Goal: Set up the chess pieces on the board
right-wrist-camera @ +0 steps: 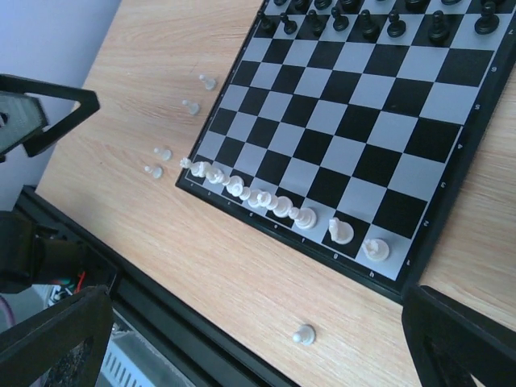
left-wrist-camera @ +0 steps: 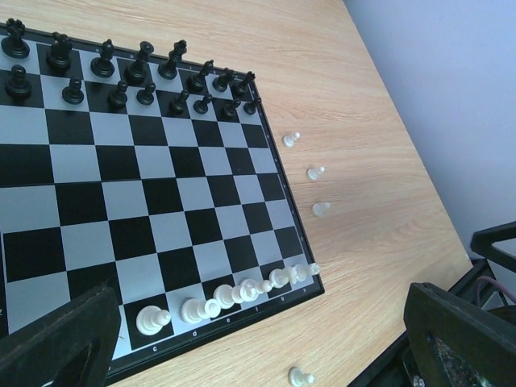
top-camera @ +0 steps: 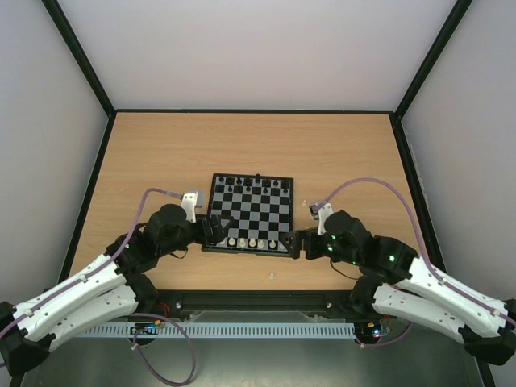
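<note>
The chessboard (top-camera: 250, 210) holds black pieces along its far side in two rows and a row of white pieces along the near edge. Loose white pieces lie or stand on the table beside the board, one (right-wrist-camera: 303, 334) in front of it and several at its sides. My left gripper (top-camera: 222, 230) hangs open over the board's near left part, nothing between its fingers. My right gripper (top-camera: 290, 242) is open and empty near the board's near right corner.
The wooden table (top-camera: 161, 137) is clear behind the board. A dark frame edge (top-camera: 242, 298) runs along the front, and walls rise at the sides and back. Each gripper appears at the edge of the other's wrist view.
</note>
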